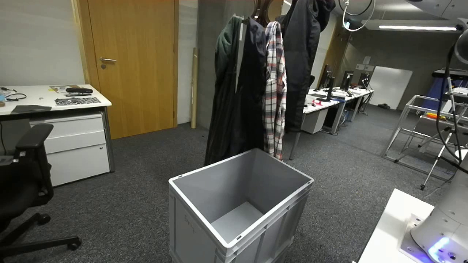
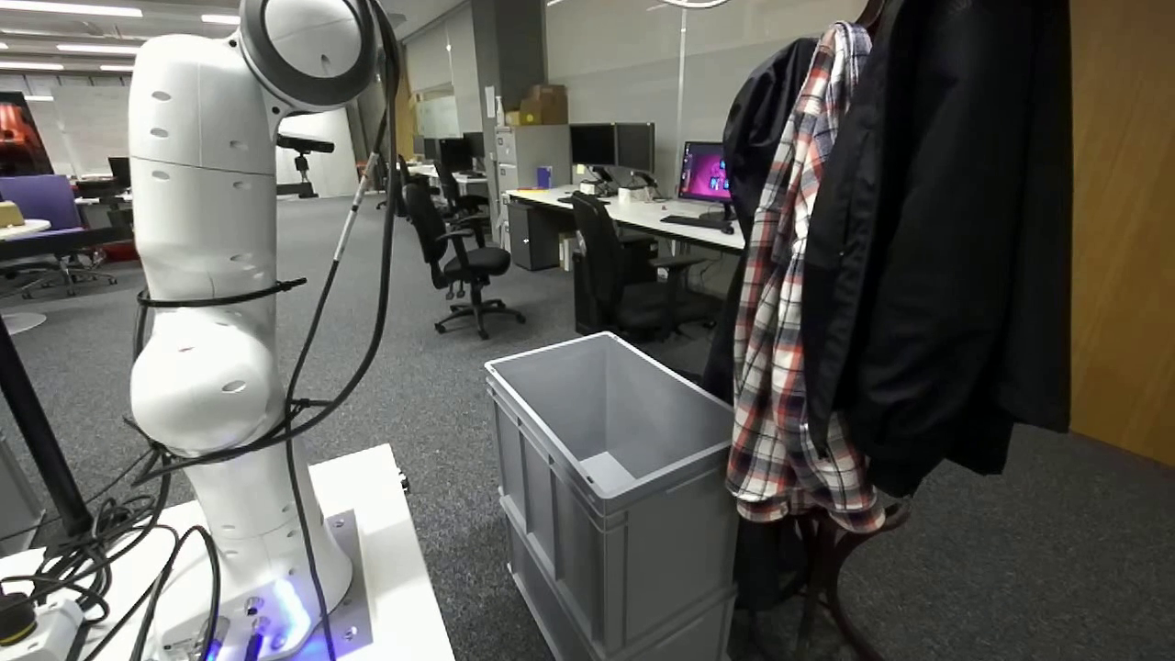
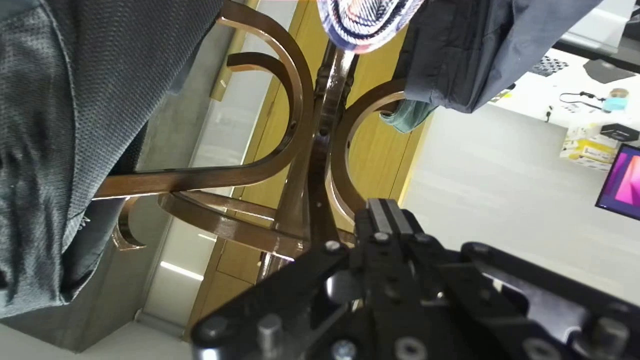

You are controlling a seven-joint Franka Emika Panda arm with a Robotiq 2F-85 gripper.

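Observation:
A red, white and navy plaid shirt (image 1: 275,83) hangs on the coat stand among dark jackets. In the wrist view only the shirt's lower-looking collar edge (image 3: 367,24) shows at the top centre. My gripper is shut, its fingertips pressed together with nothing between them. It is apart from the shirt, with the stand's brown curved wooden hooks (image 3: 321,138) in view behind the fingertips. In exterior view 2 the shirt (image 2: 793,297) hangs whole beside a black jacket. The gripper itself lies outside both exterior views.
A grey crate (image 1: 197,219), empty inside, stands in front of the coat stand. Dark garments (image 3: 108,108) hang close on the left of the wrist view and a dark jacket (image 3: 456,60) on the right. A white robot table (image 2: 386,529) stands beside the crate.

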